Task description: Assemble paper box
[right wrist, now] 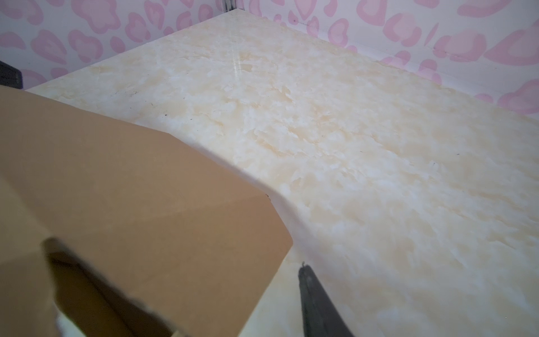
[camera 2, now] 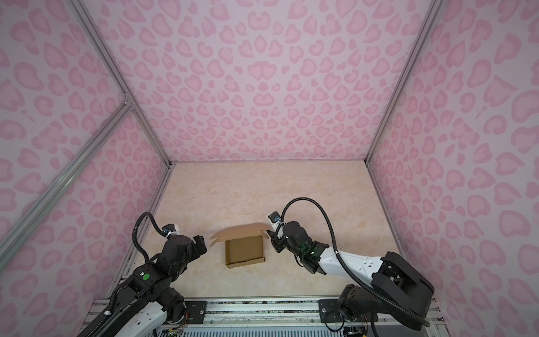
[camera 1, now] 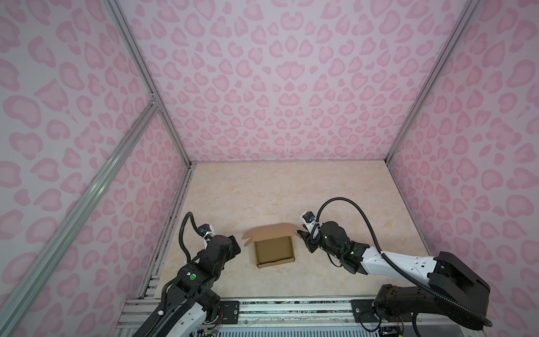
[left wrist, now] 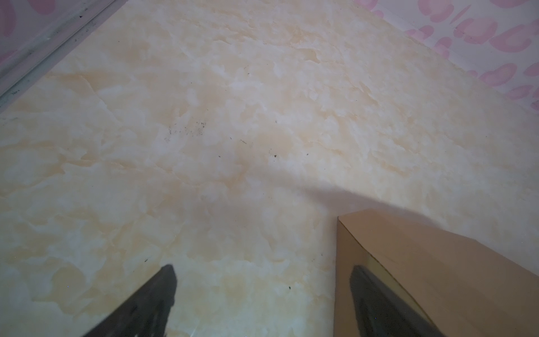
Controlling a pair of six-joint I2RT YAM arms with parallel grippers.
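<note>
A cardboard box (camera 1: 274,250) (camera 2: 244,251) sits on the table with its flapped lid (camera 1: 269,230) (camera 2: 238,230) raised at the back. My left gripper (camera 1: 234,246) is open just left of the box, nothing between its fingers; the box's side and flap (left wrist: 410,241) show at lower right in the left wrist view. My right gripper (camera 1: 305,238) is open at the lid's right end, one fingertip beside the large flap (right wrist: 185,213) in the right wrist view; whether they touch I cannot tell.
The marble-patterned table (camera 1: 286,185) is clear behind and to both sides of the box. Pink-patterned walls (camera 1: 471,168) enclose it on the left, back and right.
</note>
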